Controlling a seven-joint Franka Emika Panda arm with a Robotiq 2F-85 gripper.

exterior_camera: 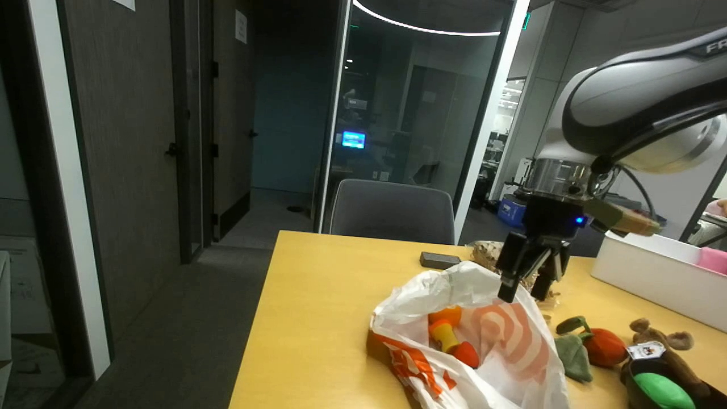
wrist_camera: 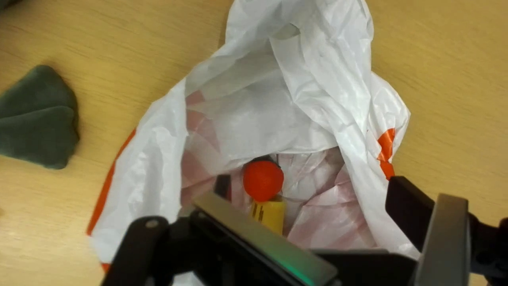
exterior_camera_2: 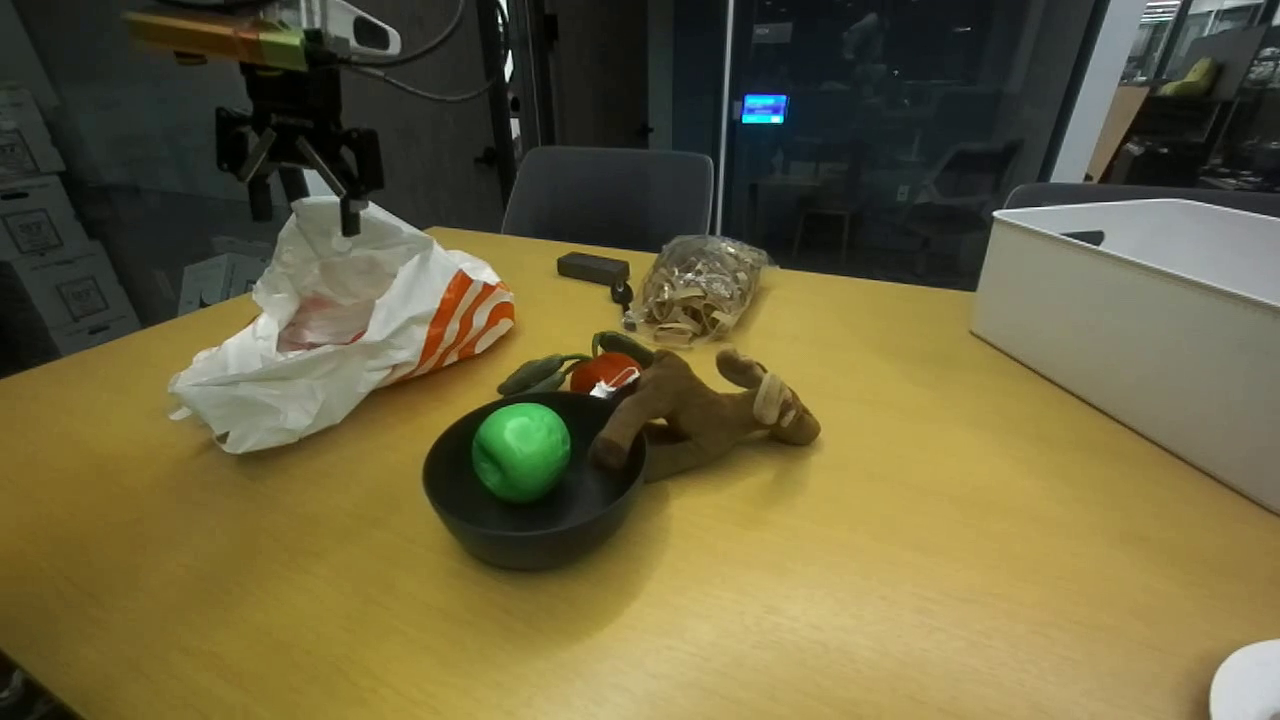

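A white plastic bag [exterior_camera: 402, 307] with orange stripes lies on the table with its mouth open. Inside it show an orange item [exterior_camera: 446, 314] and a yellow toy [exterior_camera: 444, 337] with a red end [wrist_camera: 263, 180]. My gripper [exterior_camera: 523, 293] is open above the bag's edge, with nothing between its fingers. In exterior view 2 the gripper [exterior_camera_2: 302, 216] hangs over the bag's far side. From the wrist view, the bag's opening lies below the spread fingers [wrist_camera: 445, 238], which hide part of its near side.
Right of the bag are a red plush with green leaves [exterior_camera: 605, 347], a brown plush [exterior_camera_2: 708, 414] and a black bowl [exterior_camera_2: 534, 546] holding a green apple [exterior_camera_2: 522, 452]. Behind are a bag of tan bits [exterior_camera_2: 702, 288], a dark block [exterior_camera_2: 593, 268] and a white bin [exterior_camera_2: 1128, 324].
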